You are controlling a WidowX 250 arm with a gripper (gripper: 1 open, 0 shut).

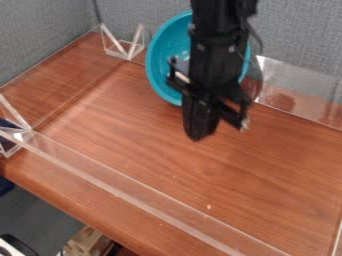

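Note:
My black gripper [201, 125] fills the upper middle of the camera view, its lower tip over the wooden table in front of a turquoise bowl [171, 48]. It appears shut, with nothing visible between its fingers. The bowl stands at the back of the table, largely hidden behind the gripper, as are its contents.
The wooden table [134, 185] is clear across the front and right, with clear plastic edging. White brackets [123, 50] stand at the back left and left edge. A grey padded wall runs behind. A small cardboard piece [84, 243] lies off the table at bottom left.

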